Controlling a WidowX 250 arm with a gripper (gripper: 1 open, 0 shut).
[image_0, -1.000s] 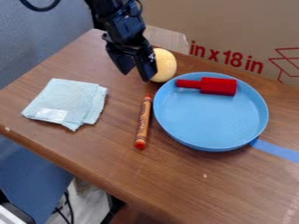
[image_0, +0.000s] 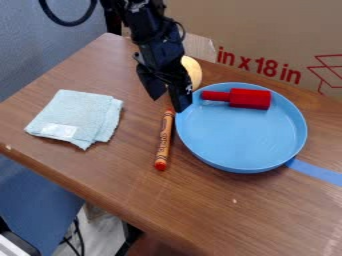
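My black gripper (image_0: 170, 92) hangs over the table just left of the blue plate (image_0: 241, 137), above the upper end of an orange stick with a red tip (image_0: 164, 140). A red object with a handle (image_0: 247, 98) lies on the back part of the plate. A yellow round object (image_0: 193, 70) is partly hidden behind my gripper. A folded light blue cloth (image_0: 75, 118) lies to the left. Whether the fingers are open or shut is unclear.
A cardboard box (image_0: 274, 40) stands along the back. The wooden table (image_0: 100, 180) is clear at the front, with its edge at the left. Blue tape (image_0: 318, 172) runs right of the plate.
My gripper has moved down and slightly right, toward the upper end of the orange stick and the plate's left rim. The objects on the table look unmoved.
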